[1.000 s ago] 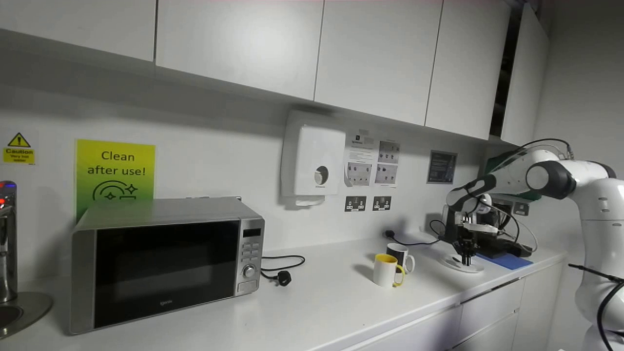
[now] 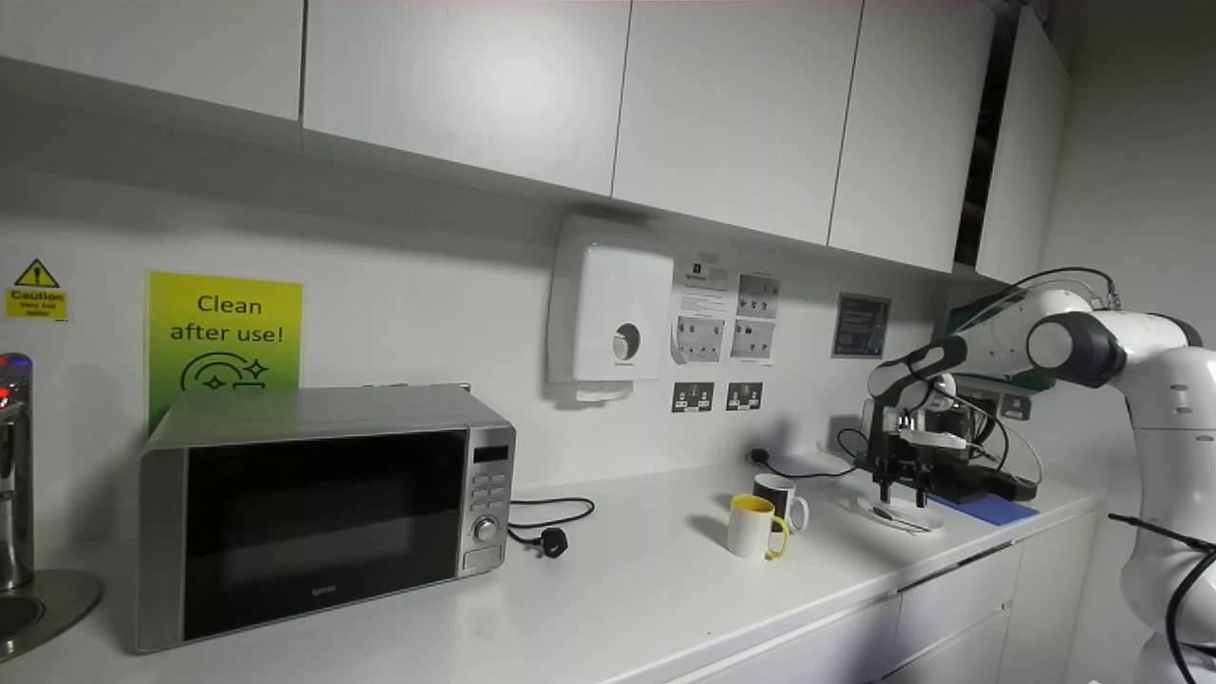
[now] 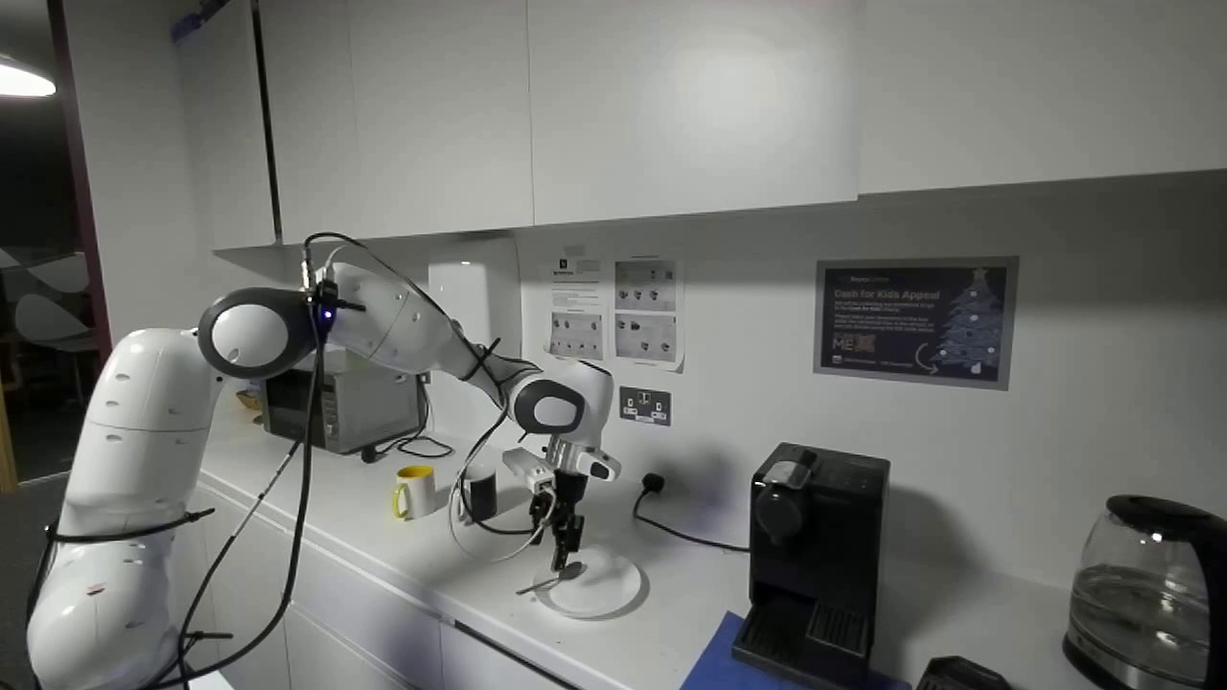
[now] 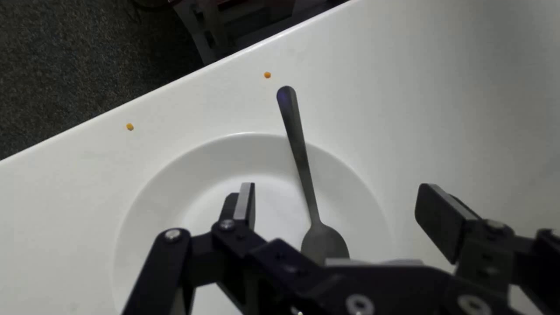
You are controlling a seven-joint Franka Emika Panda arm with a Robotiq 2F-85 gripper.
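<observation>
A white plate (image 4: 157,189) rests on the counter, with a dark metal spoon (image 4: 300,152) lying across it. The spoon's handle reaches over the rim onto the counter, and part of its bowl is hidden behind the gripper's black linkage. Above them is my gripper, its fingers wide apart with the spoon in the gap below, touching neither pad in the wrist view. In exterior view 1 the gripper (image 2: 902,500) points down over the plate (image 2: 918,522). Exterior view 2 shows the spoon's handle (image 3: 532,587) sticking out past the plate (image 3: 615,590).
A yellow-rimmed mug (image 2: 750,528) and a black-and-white mug (image 2: 777,497) stand close together beside the plate. A black coffee machine (image 3: 813,540) sits on a blue mat. The microwave (image 2: 325,519) is further along. A black plug and its cable lie on the counter between microwave and mugs. Two orange crumbs lie near the edge.
The gripper's fingers have spread apart; a second ago they looked close together over the plate. The gripper has shifted slightly left and up in exterior view 1. The mugs have not moved.
</observation>
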